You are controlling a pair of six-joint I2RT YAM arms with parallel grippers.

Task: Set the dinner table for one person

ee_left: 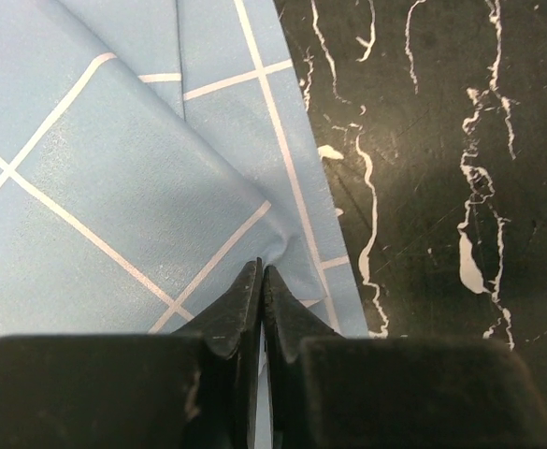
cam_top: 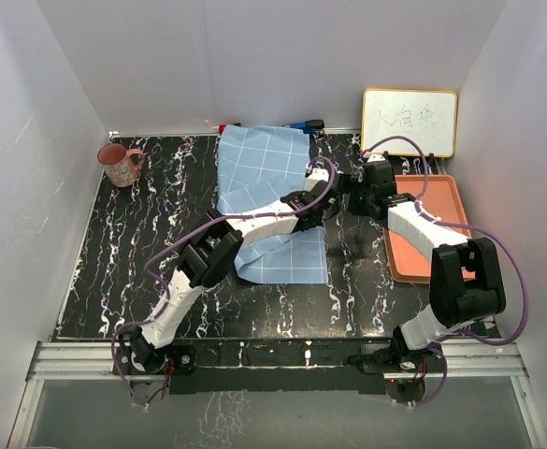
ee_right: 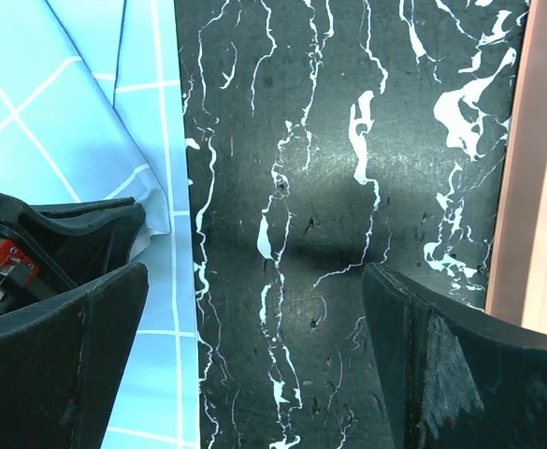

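A light blue cloth with white grid lines (cam_top: 264, 150) lies rumpled and partly folded over the middle of the dark marbled table. My left gripper is shut on it at a creased fold near its right edge, with fabric between the fingertips. My right gripper stands open over bare table between the cloth and the orange tray (ee_right: 544, 168), with nothing between its fingers. The left gripper also shows at the left of the right wrist view.
A pink mug (cam_top: 119, 166) stands at the back left. A whiteboard (cam_top: 409, 117) leans at the back right, above the tray (cam_top: 423, 267). Marker-like items lie along the back edge behind the cloth. The table's left side is mostly clear.
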